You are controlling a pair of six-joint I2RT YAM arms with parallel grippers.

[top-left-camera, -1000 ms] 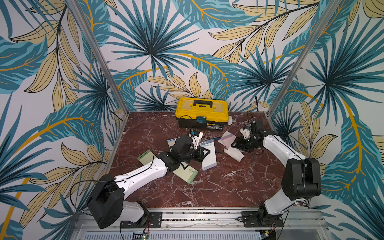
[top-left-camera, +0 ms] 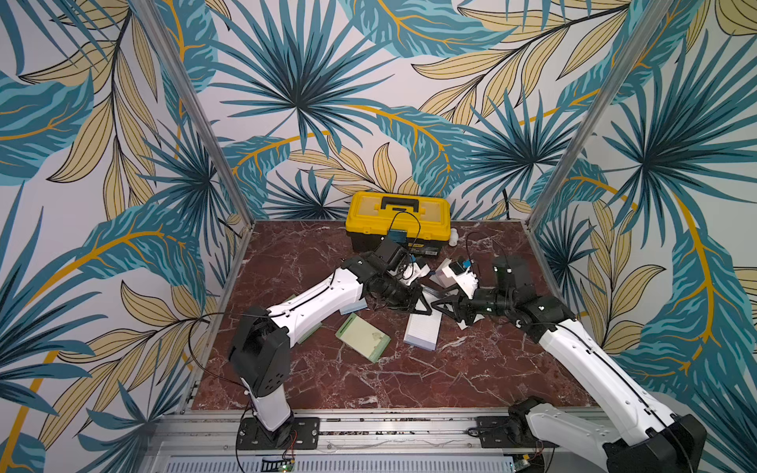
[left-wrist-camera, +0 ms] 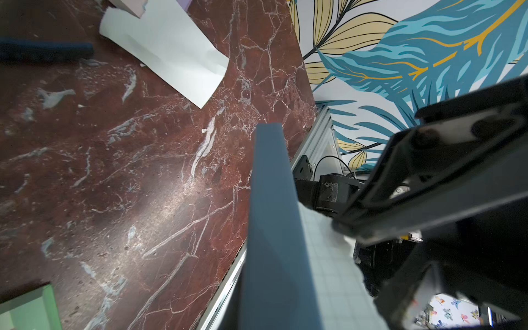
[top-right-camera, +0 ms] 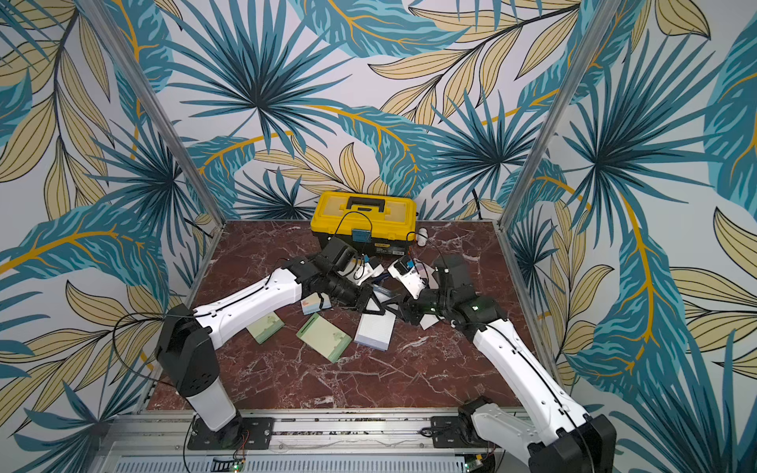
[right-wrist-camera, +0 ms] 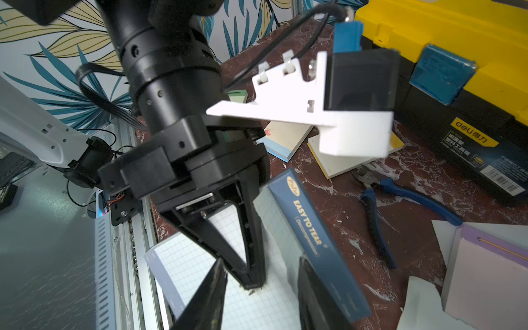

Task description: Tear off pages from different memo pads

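Note:
A blue-bound "Easy to Tear" grid pad [right-wrist-camera: 313, 236] is held aloft near the middle by my left gripper [top-left-camera: 418, 303], shut on it. My right gripper [top-left-camera: 455, 309] hangs just beside the pad, part open, its fingers [right-wrist-camera: 313, 302] blurred over the grid pages. A torn white sheet [left-wrist-camera: 165, 55] lies on the table beside a pink pad [right-wrist-camera: 484, 280]. Green pads [top-left-camera: 362, 337] lie at the front left, and more small pads [right-wrist-camera: 352, 154] farther back.
A yellow-and-black toolbox [top-left-camera: 398, 213] stands at the back, with blue-handled pliers [right-wrist-camera: 418, 200] in front of it. The marble table [top-left-camera: 504, 370] is clear at the front right.
My left gripper has risen and moved right with the grid pad. My right gripper has left the loose sheet, lifted, and come leftward to the pad.

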